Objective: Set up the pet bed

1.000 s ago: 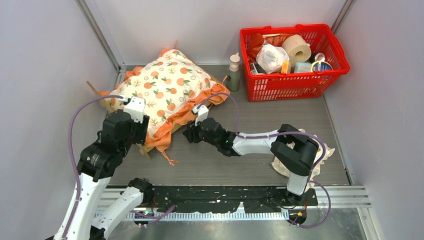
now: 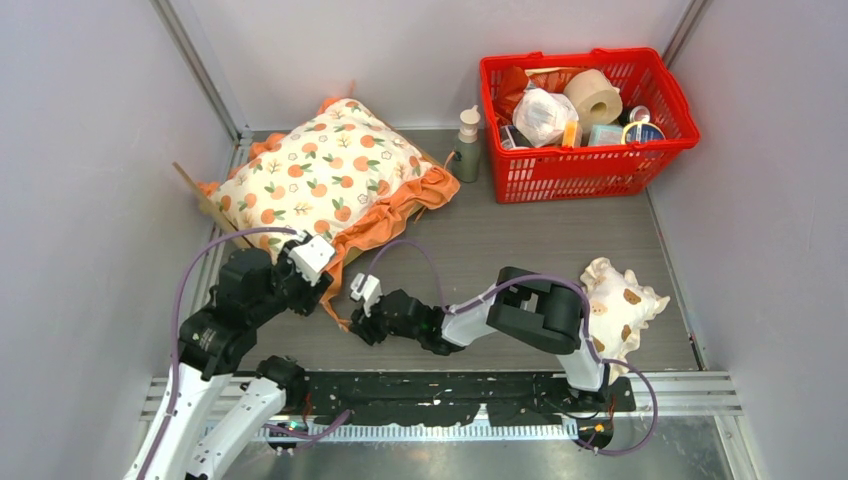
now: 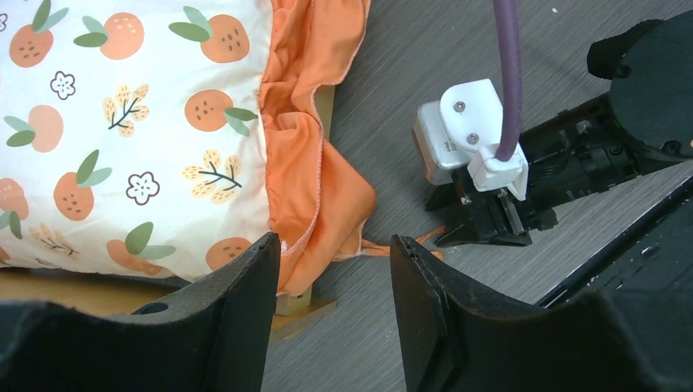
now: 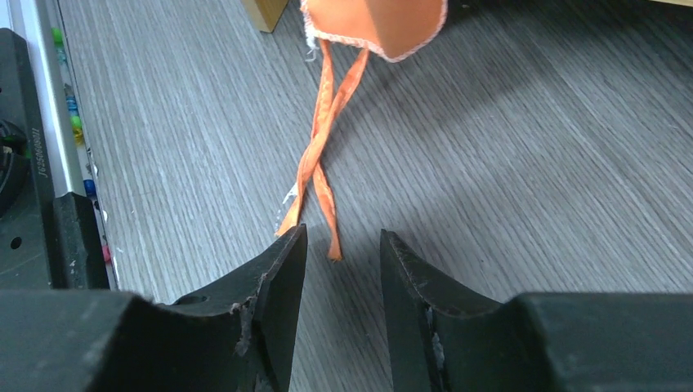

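The pet bed (image 2: 320, 170), an orange-print cushion with orange ruffled edging, lies tilted on a wooden frame (image 2: 195, 190) at the back left. Orange tie straps (image 4: 319, 139) hang from a corner onto the floor. My left gripper is open above that near corner of the fabric, nothing between its fingers. My right gripper is open low over the straps' loose ends, which lie beyond and between its fingertips; it holds nothing. A cow-spotted pillow (image 2: 625, 305) lies at the right, partly behind the right arm.
A red basket (image 2: 590, 175) full of items stands at the back right, with a pump bottle (image 2: 467, 150) beside it. The middle floor is bare. Walls close in the sides and back.
Both grippers have moved toward the near corner with the straps: the left to the right and nearer the front, the right down toward the front and left. The bed looks unchanged.
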